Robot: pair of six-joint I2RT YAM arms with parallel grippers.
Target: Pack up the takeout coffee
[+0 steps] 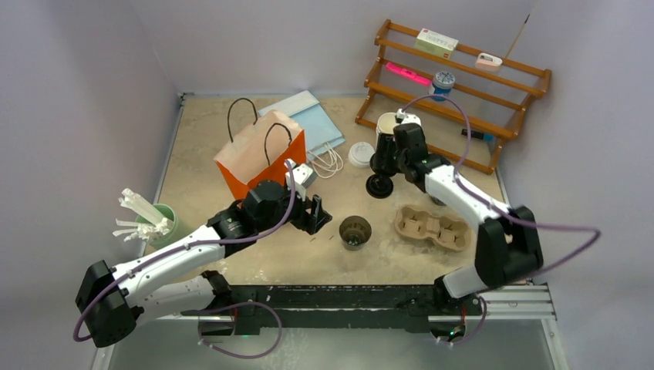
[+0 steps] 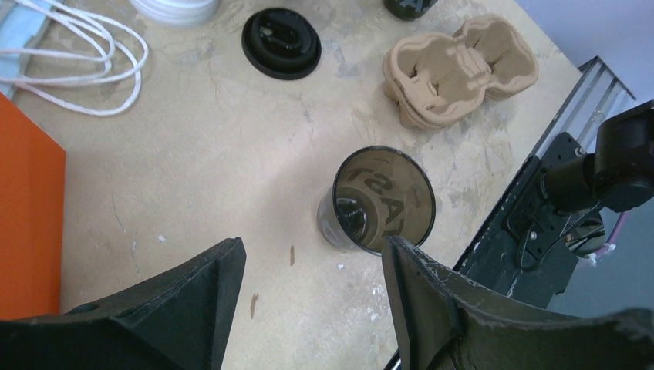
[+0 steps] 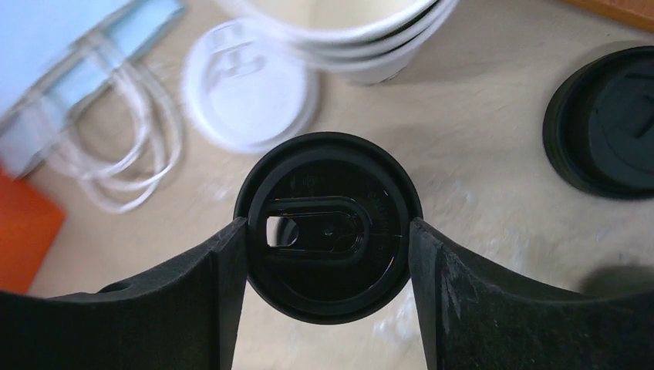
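Observation:
My right gripper is shut on a black cup lid (image 3: 324, 287), above the table in front of stacked white cups (image 3: 355, 38). A second black lid (image 1: 379, 186) lies on the table, with white lids (image 1: 361, 153) behind it. My left gripper hangs open above the table, beside an empty-looking smoked clear cup (image 2: 378, 196). A cardboard carrier (image 1: 432, 228) stands at front right. An orange paper bag (image 1: 241, 174) stands left of centre, partly behind the left arm.
A light blue bag (image 1: 316, 123) with white handles lies at the back. A wooden rack (image 1: 463, 116) holds small items at back right. A green container (image 1: 169, 231) with white wrapped items stands at far left. The front centre table is mostly clear.

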